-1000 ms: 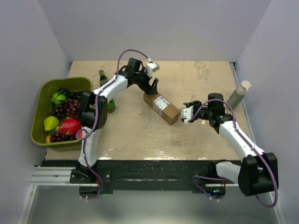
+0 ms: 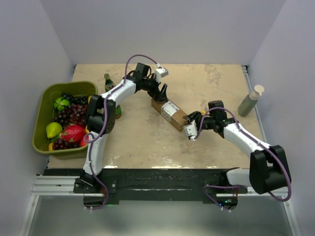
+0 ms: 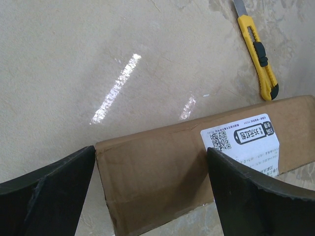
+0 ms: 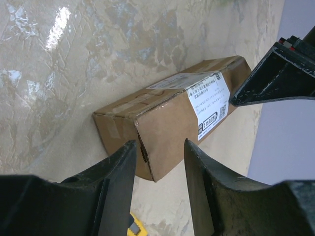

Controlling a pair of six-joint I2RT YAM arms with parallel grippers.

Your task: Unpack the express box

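Observation:
A long cardboard express box (image 2: pixel 175 118) with a white label lies diagonally on the table. My left gripper straddles its upper-left end, fingers apart, the box end between them. My right gripper is open at the other end; in the right wrist view its fingertips are just before that end's face, where a narrow slit shows along the edge. A yellow utility knife (image 3: pixel 257 54) lies beside the box, partly hidden under the right arm in the top view.
A green bin of fruit (image 2: pixel 40 128) fills the left. A green bottle (image 2: pixel 109 83) stands behind the left arm, and a grey cylinder (image 2: pixel 248 104) at the right edge. The front table (image 2: pixel 142 147) is clear.
My right gripper has moved left and down toward the near end of the box. The left arm and the box look nearly unmoved.

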